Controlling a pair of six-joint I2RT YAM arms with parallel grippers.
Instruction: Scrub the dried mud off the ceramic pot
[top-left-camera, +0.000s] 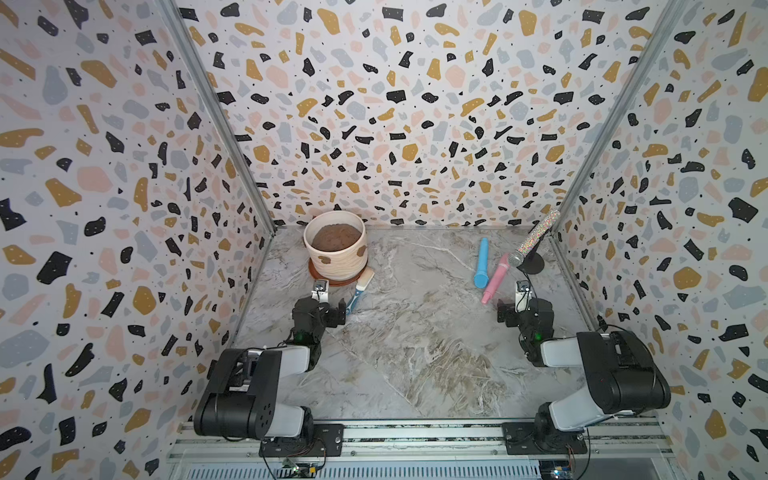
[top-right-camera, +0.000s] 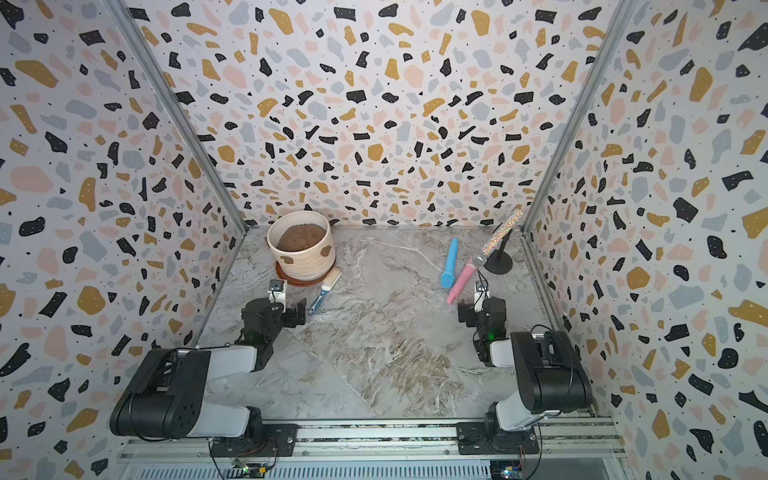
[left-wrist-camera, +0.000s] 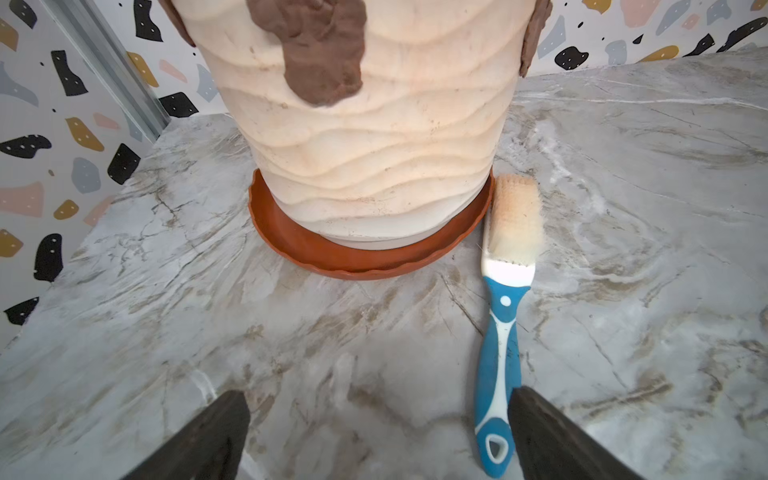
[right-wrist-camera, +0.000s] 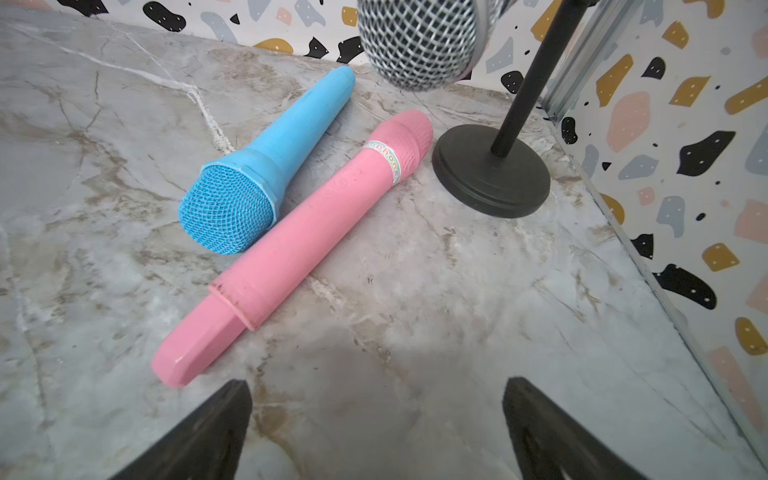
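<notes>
The cream ceramic pot (top-left-camera: 345, 260) stands upright on a terracotta saucer (left-wrist-camera: 352, 270) at the back left, with brown mud inside. Dried mud patches (left-wrist-camera: 320, 48) cling to its rippled outer wall. A blue-and-white scrub brush (left-wrist-camera: 501, 344) lies on the table just right of the saucer, its pale bristles (left-wrist-camera: 516, 216) close against the saucer's rim. Low over the table in front of the pot, my left gripper is open and empty; the brush handle's end shows beside its right finger. My right gripper hangs open and empty at the right, before the microphones.
A blue microphone (right-wrist-camera: 276, 156) and a pink microphone (right-wrist-camera: 312, 224) lie side by side at the right. Behind them a glittery microphone (top-left-camera: 537, 237) rests on a black stand (right-wrist-camera: 492, 172). Bare marble table (top-left-camera: 416, 336) fills the middle; patterned walls enclose the back and sides.
</notes>
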